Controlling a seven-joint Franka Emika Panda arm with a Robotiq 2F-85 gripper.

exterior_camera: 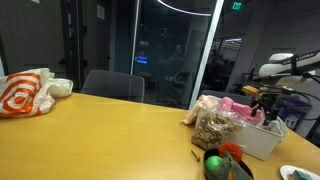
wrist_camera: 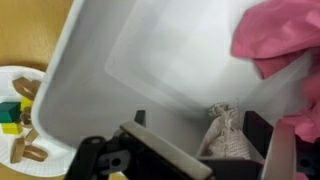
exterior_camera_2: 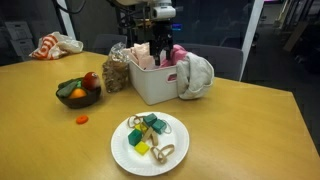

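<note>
My gripper is open above the white bin [wrist_camera: 88,75], its fingers spread apart. Near the right finger lies a crumpled whitish cloth [wrist_camera: 228,135], partly hidden by the gripper in the wrist view. Pink cloth [wrist_camera: 278,30] fills the bin's right side there. From exterior view 2, the gripper [exterior_camera_2: 160,48] points down into the bin [exterior_camera_2: 152,88]; pink cloth [exterior_camera_2: 179,54] shows at the rim and a white cloth [exterior_camera_2: 196,76] hangs over its side. In exterior view 1 the gripper [exterior_camera: 262,105] is small and dark above the bin [exterior_camera: 262,142].
A white plate [exterior_camera_2: 124,157] with colored blocks stands in front of the bin. Left of the bin are a clear bag [exterior_camera_2: 115,70] and a dark bowl [exterior_camera_2: 82,100] of produce. An orange piece [exterior_camera_2: 82,120] lies alone. Much of the table [exterior_camera_2: 245,125] is bare.
</note>
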